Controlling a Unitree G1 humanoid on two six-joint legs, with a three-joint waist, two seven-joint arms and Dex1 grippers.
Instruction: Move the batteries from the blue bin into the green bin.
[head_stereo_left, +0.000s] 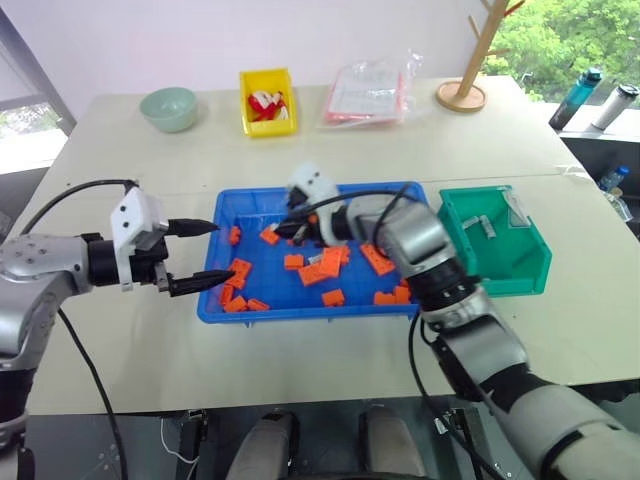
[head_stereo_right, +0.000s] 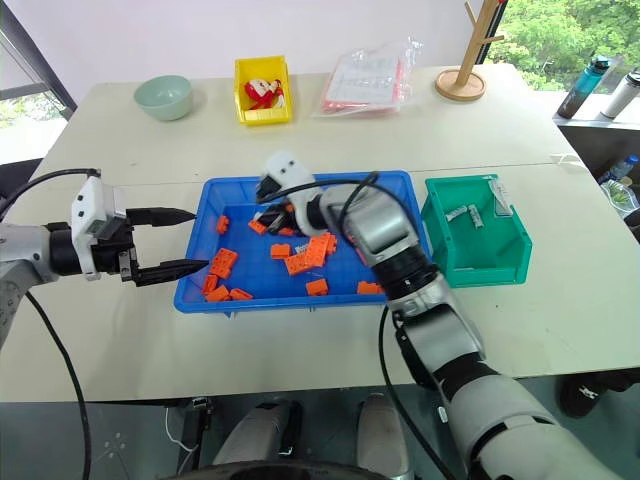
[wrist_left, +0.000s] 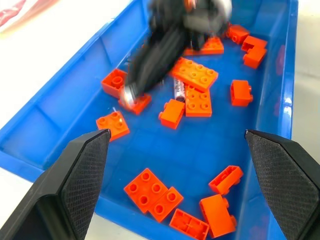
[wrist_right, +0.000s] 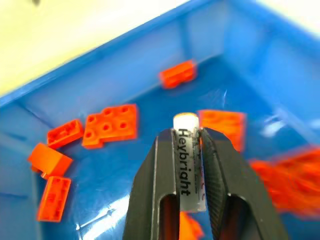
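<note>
A white battery lettered Heybright (wrist_right: 186, 165) is pinched between the fingers of my right gripper, which is raised over the blue bin (wrist_right: 90, 75) in the right wrist view. Another battery (wrist_left: 179, 90) lies among orange bricks in the left wrist view, partly covered by them. The green bin (head_stereo_left: 512, 271) stands to the right of the blue one, with batteries (head_stereo_left: 487, 227) inside it. At the blue bin's left edge my left gripper (head_stereo_left: 205, 255) is open, its fingers wide apart and empty.
Many orange bricks (wrist_left: 153, 193) are scattered over the blue bin's floor. Behind it are a yellow bin (head_stereo_left: 268, 80), a pale green bowl (head_stereo_left: 169, 109), a plastic bag (head_stereo_left: 366, 92) and a wooden stand (head_stereo_left: 461, 96). Bare table lies in front.
</note>
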